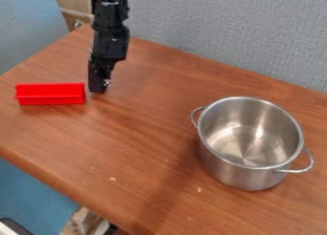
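Observation:
A red rectangular block (pixel 49 94) lies on the left part of the wooden table. My black gripper (pixel 99 82) hangs down from the arm at the upper left, its tip low and just right of the block's right end. Whether its fingers are open or shut is too small to tell. A steel pot (pixel 250 143) with two side handles stands on the right, its inside empty.
The wooden table (pixel 153 153) is clear between the block and the pot. A grey wall (pixel 230 29) runs behind it. The table's near left edge drops to a blue floor (pixel 26 191).

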